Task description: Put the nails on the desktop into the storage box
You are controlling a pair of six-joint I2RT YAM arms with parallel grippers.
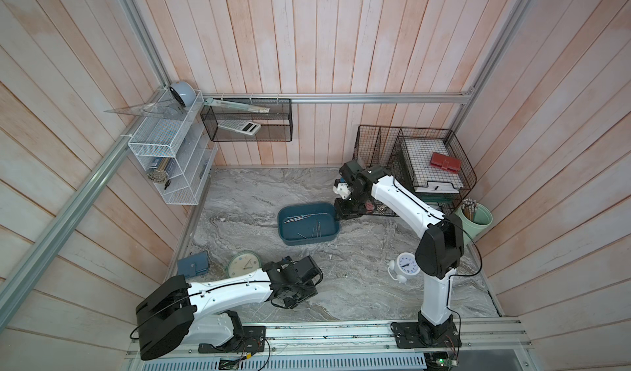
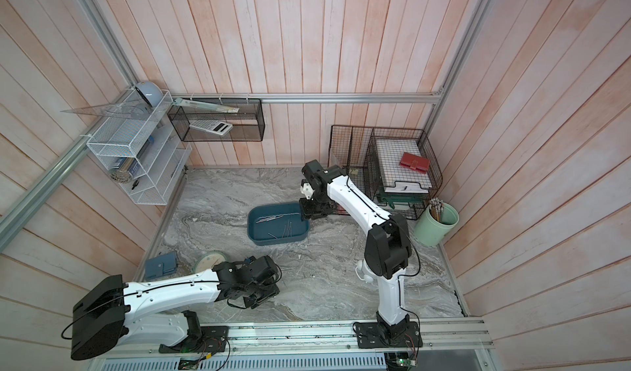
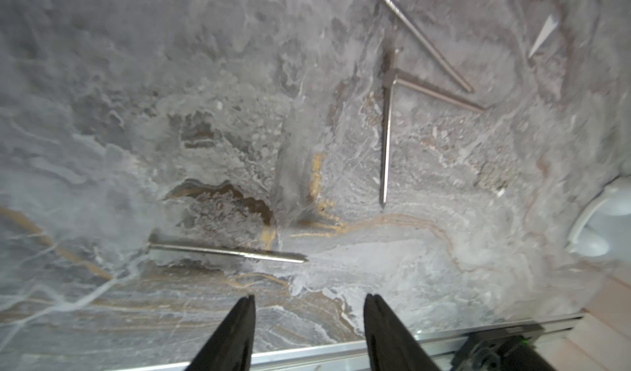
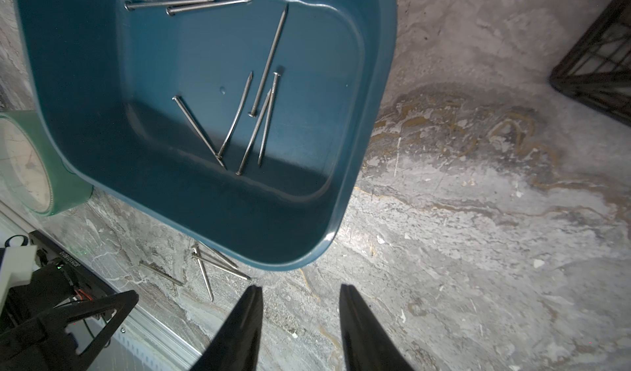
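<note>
The blue storage box (image 4: pixel 217 219) stands mid-desk and holds several nails (image 4: pixel 197 124). On the desktop before it lie several silver nails. In the left wrist view a lone nail (image 3: pixel 226 251) lies nearest my left gripper, which is open above the desk with nothing between its fingers. Farther off, an upright-lying nail (image 3: pixel 385 140) and a slanted nail (image 3: pixel 440 96) meet at their heads, with another nail (image 3: pixel 427 42) close beside them. My right gripper is open and empty, beyond the box's right side in the top views.
A green round clock (image 1: pixel 244 263) sits left of the left gripper. A white scale-like dial (image 1: pixel 407 263) stands to the right. Black wire baskets (image 1: pixel 420 167) are behind the right arm. A blue wallet-like item (image 1: pixel 193 264) lies at the left edge. The right front desk is clear except for the white dial.
</note>
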